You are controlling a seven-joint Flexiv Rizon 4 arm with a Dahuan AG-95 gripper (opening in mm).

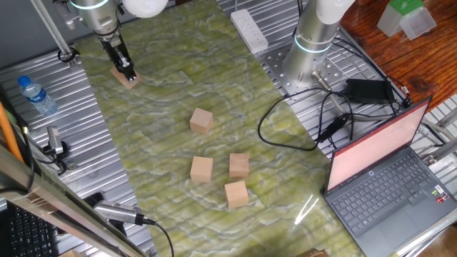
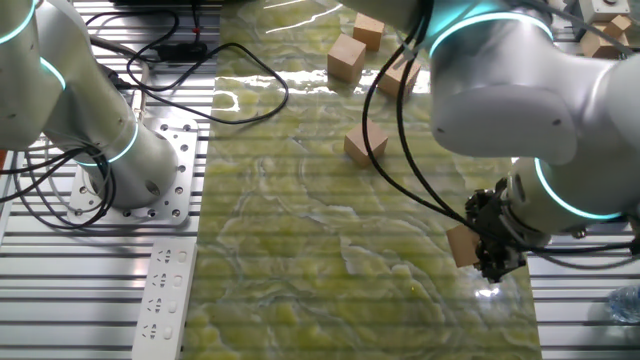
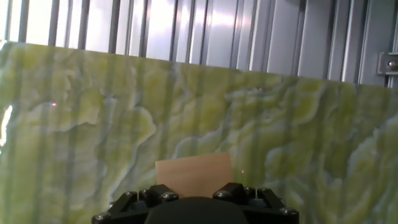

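A wooden block [image 1: 127, 78] lies near the far left edge of the green marbled mat, with my gripper [image 1: 130, 76] right over it. In exterior view 2 the same block [image 2: 463, 245] shows beside the dark gripper [image 2: 490, 240], partly covered by it. From the wrist, the block [image 3: 194, 171] appears at and beyond my gripper; its lower part is hidden. The fingers [image 3: 166, 194] stand apart, overlapping the block's sides in this view. Whether they press on it cannot be made out.
Several other wooden blocks stand on the mat [image 1: 164, 64]: one alone [image 1: 201, 121], and a group of three including a nearer block [image 1: 236, 194]. A laptop [image 1: 389, 171], a looped black cable [image 1: 260, 128] and the base of my own arm [image 1: 312, 46] line the right. A bottle [image 1: 37, 95] stands left.
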